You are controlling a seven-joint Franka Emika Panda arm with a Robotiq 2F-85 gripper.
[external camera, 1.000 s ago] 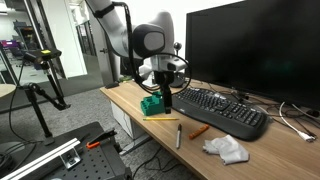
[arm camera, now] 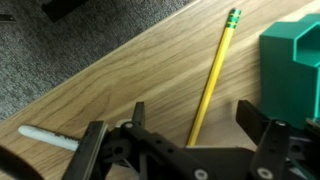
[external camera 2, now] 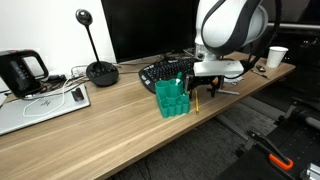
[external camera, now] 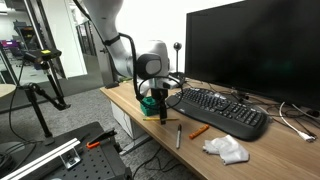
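Note:
A yellow pencil (arm camera: 211,85) with a green eraser end lies on the wooden desk in the wrist view. My gripper is open low above it, one finger on each side, and the pencil runs between them without being clasped. Just to the right in that view stands a green holder (arm camera: 290,65); exterior view 2 shows it as a green box (external camera 2: 172,98) on the desk beside the pencil (external camera 2: 197,101). In exterior view 1 the arm partly covers this holder (external camera: 149,104).
A grey marker (external camera: 179,135), an orange-brown stick (external camera: 198,131) and a white cloth (external camera: 227,150) lie along the desk. Behind them are a black keyboard (external camera: 220,113) and a large monitor (external camera: 258,55). The desk's front edge is close to the pencil.
Over the last second my gripper has come down toward the desk, over the pencil. It now covers more of the green holder in exterior view 1. The objects have not visibly moved.

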